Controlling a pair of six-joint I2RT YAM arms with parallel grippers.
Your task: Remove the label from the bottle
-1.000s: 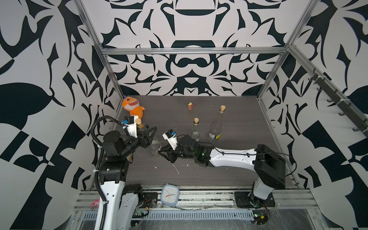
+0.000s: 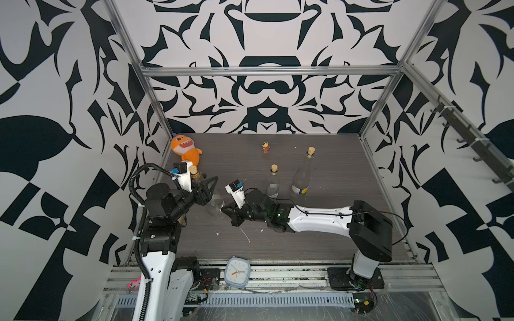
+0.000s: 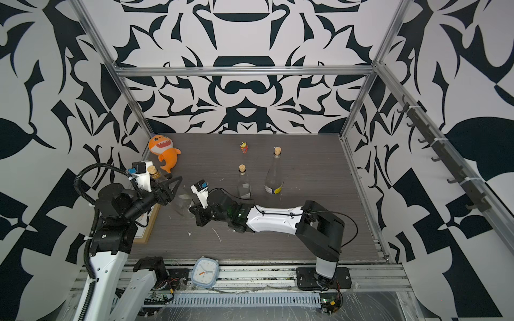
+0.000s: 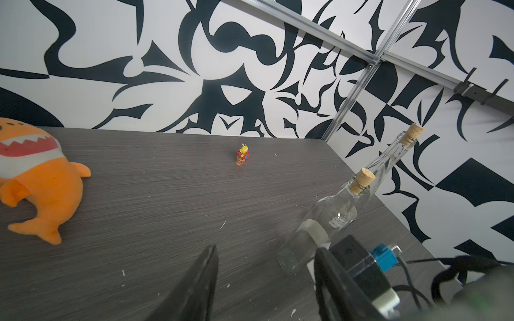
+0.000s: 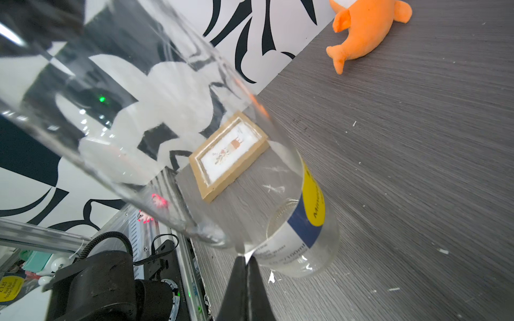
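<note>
A clear glass bottle (image 5: 313, 256) with a blue, yellow and white label (image 5: 307, 222) fills much of the right wrist view. At the left of the table it is held up off the surface, tilted, in my left gripper, its cork (image 2: 193, 170) showing behind the gripper (image 2: 210, 192). That gripper's fingers (image 4: 206, 283) are apart at the bottle's upper part; where they touch the glass is hidden. Low on the bottle, my right gripper is shut, a small white corner of the label at its fingertips and seemingly pinched there.
Two more corked bottles, a smaller one (image 2: 273, 187) and a taller one (image 2: 302, 176), stand right of centre. An orange plush shark (image 2: 191, 156) lies back left, a small toy (image 2: 266, 147) at the back. A framed picture (image 5: 230, 155) lies left; white scraps dot the table.
My right arm has shifted slightly left, closer to the bottle, over the last second. The left arm has moved hardly at all.
</note>
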